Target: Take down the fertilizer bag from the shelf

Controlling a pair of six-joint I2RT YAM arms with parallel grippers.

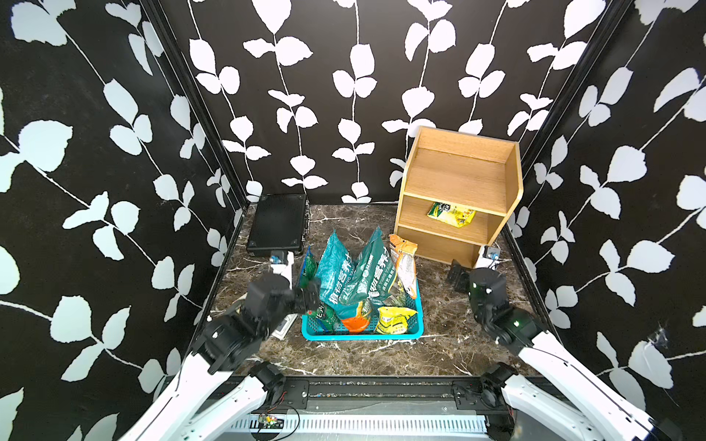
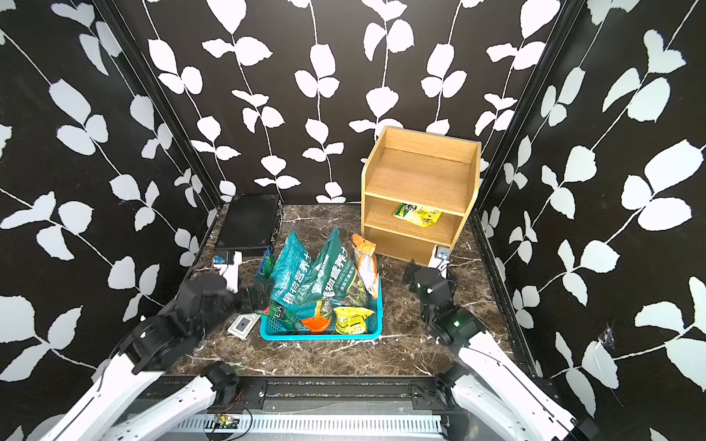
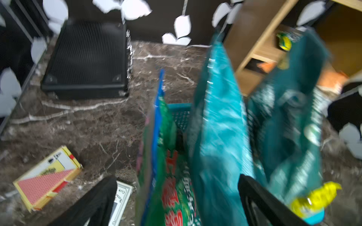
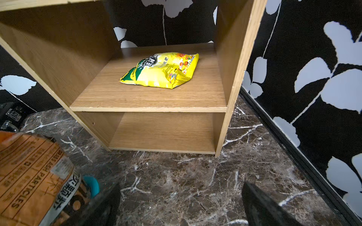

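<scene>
A yellow fertilizer bag [image 4: 162, 71] lies flat on the middle board of the wooden shelf [image 1: 459, 169] at the back right. My right gripper is open in front of that shelf, low and facing it, with nothing between its fingers. My left gripper is open above the left side of the basket, with tops of green and teal bags [image 3: 222, 139] standing between and beyond its fingers.
A blue basket [image 2: 321, 336] full of bags fills the middle, with an orange bag [image 4: 37, 173] beside my right gripper. A black case [image 1: 275, 224] sits back left; card boxes [image 3: 49, 177] lie left of the basket.
</scene>
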